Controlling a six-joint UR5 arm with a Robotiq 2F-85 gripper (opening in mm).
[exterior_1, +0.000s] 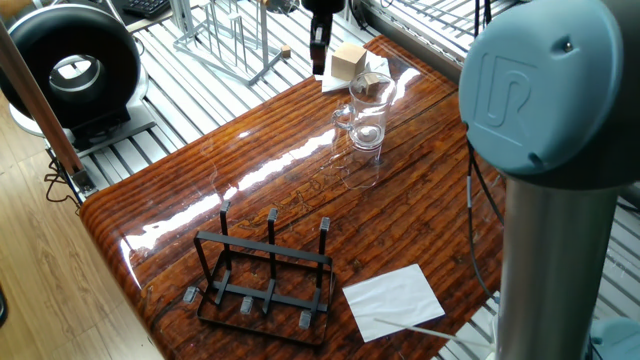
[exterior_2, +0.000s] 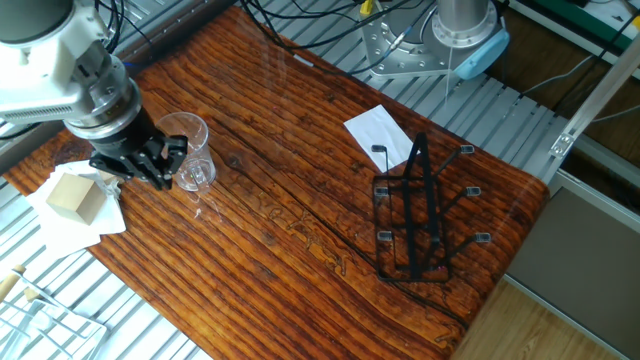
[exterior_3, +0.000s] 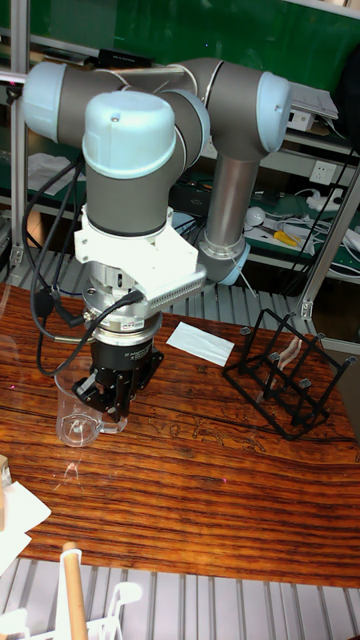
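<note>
A clear glass mug (exterior_1: 370, 105) with a side handle stands upright near the table's far end. My gripper (exterior_1: 319, 68) hangs in the air beside it, its black tip seen at the top edge in exterior view 1. From exterior view 2 the gripper (exterior_2: 163, 172) appears just left of the glass mug (exterior_2: 198, 165); in exterior view 3 it overlaps the mug (exterior_3: 77, 427). Whether its fingers stand apart is hard to make out. At the opposite end sits a black wire rack (exterior_1: 268, 290) with upright prongs, nothing hanging on it.
A pale wooden block (exterior_2: 77, 198) rests on white paper (exterior_2: 112, 222) by the table corner. Another white sheet (exterior_1: 393, 302) lies beside the rack. Between mug and rack the wooden tabletop (exterior_2: 290, 220) is clear. A metal wire rack (exterior_1: 235, 45) stands off the table.
</note>
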